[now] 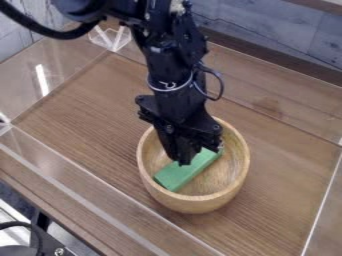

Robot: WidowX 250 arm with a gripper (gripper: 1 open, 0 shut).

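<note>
The black robot arm reaches down from the top of the view, its gripper (179, 140) over the back of a light wooden bowl (201, 198). A green rectangular block (179, 174) lies diagonally on the bowl's floor, partly hidden behind the gripper's lower parts. I cannot tell whether the gripper is open or shut, or whether it touches the block.
The wooden table (74, 120) is clear to the left of the bowl and to its right. Its back edge meets a grey-blue panelled wall (281, 40). Black cables show at the lower left corner.
</note>
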